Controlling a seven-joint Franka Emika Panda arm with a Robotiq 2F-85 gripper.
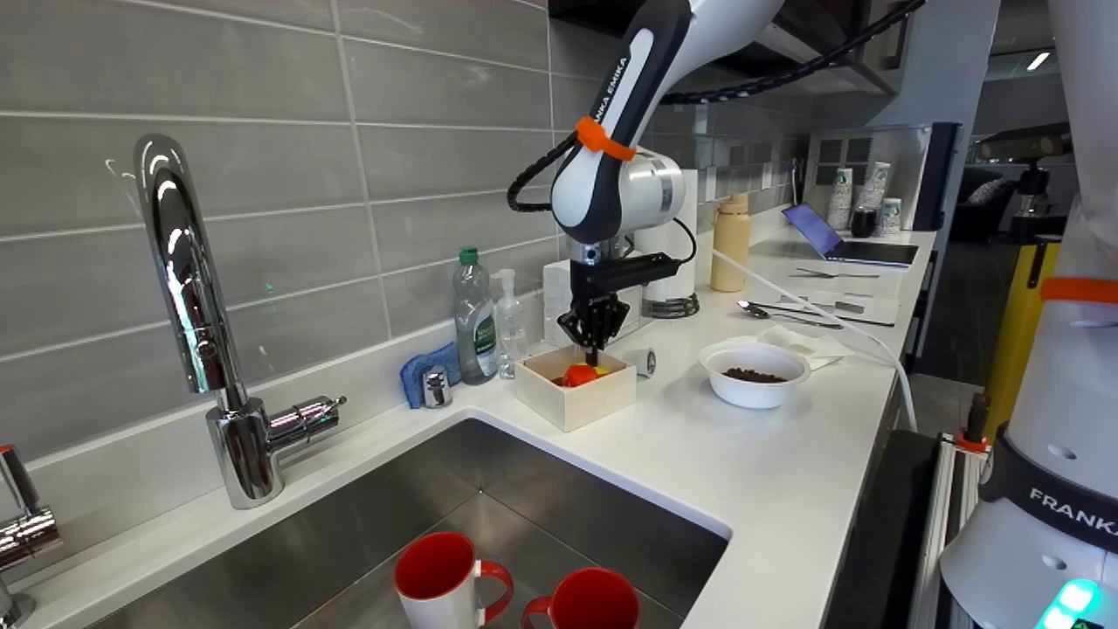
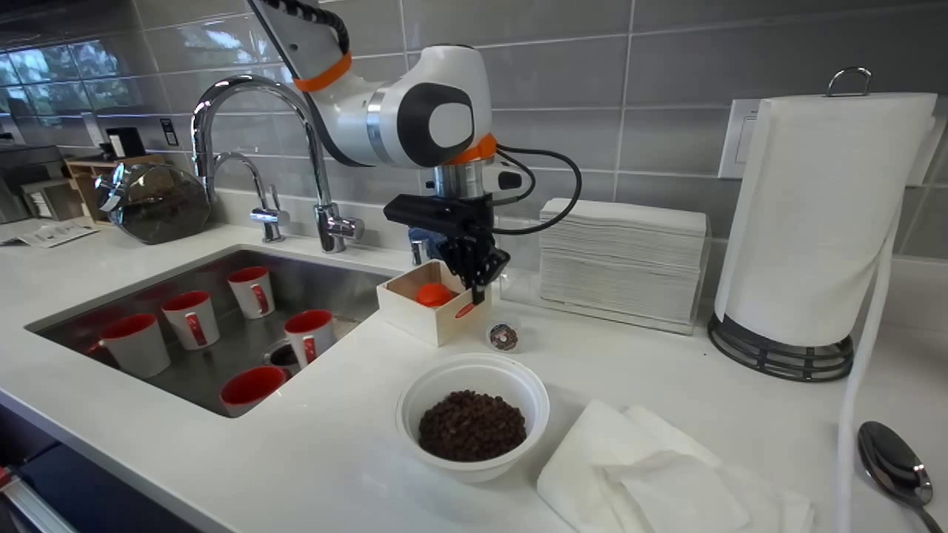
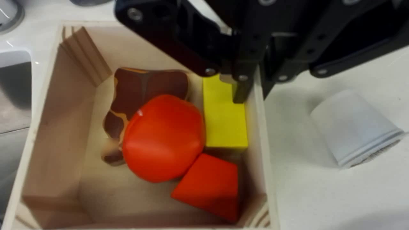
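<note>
An open, light wooden box sits on the counter beside the sink corner. My gripper points down at its edge. In the wrist view the gripper is shut on the box's thin right wall, with one finger inside the box and the other outside. Inside lie a round red piece, a red block, a yellow block and a brown, glossy piece. The inner finger overlaps the yellow block in view.
A small white pod lies on its side right by the box. A white bowl of dark pellets and crumpled napkins occupy the nearby counter. The sink holds several red-and-white mugs. A dish soap bottle stands behind the box.
</note>
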